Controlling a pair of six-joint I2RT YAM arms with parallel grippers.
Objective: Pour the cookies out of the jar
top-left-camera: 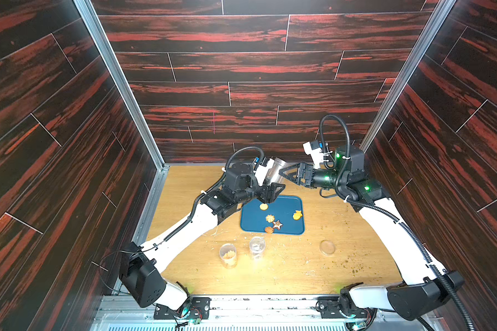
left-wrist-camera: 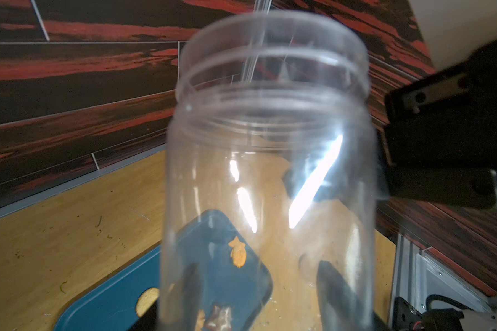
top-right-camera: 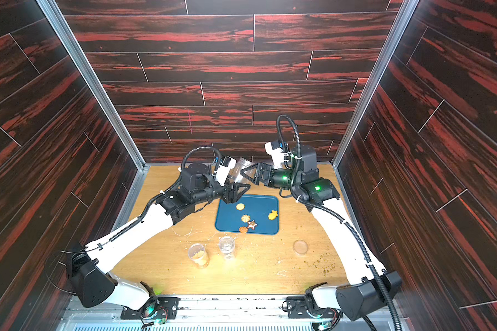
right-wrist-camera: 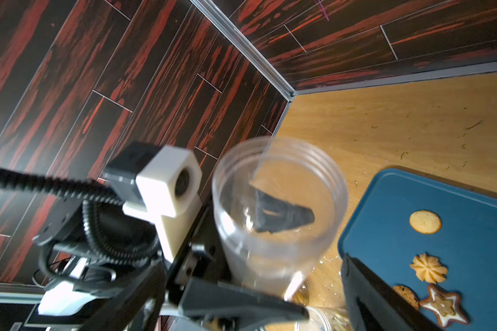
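A clear plastic jar [top-left-camera: 276,168] [left-wrist-camera: 267,209] [right-wrist-camera: 279,187] is held up over the back of the blue tray by my left gripper [top-left-camera: 271,192], shut on it. The jar looks empty in both wrist views. My right gripper [top-left-camera: 290,172] is open beside the jar's upper part, its fingers reaching to it; whether they touch is unclear. Several cookies lie on the tray [top-right-camera: 223,220], among them a star cookie [right-wrist-camera: 441,303], a flower cookie [right-wrist-camera: 428,267] and a round cookie [right-wrist-camera: 424,220].
Near the front stand a jar with contents [top-left-camera: 228,255] and another clear jar [top-left-camera: 256,247]. A round lid [top-left-camera: 327,247] lies right of the tray. The wooden table is otherwise largely clear; walls enclose it.
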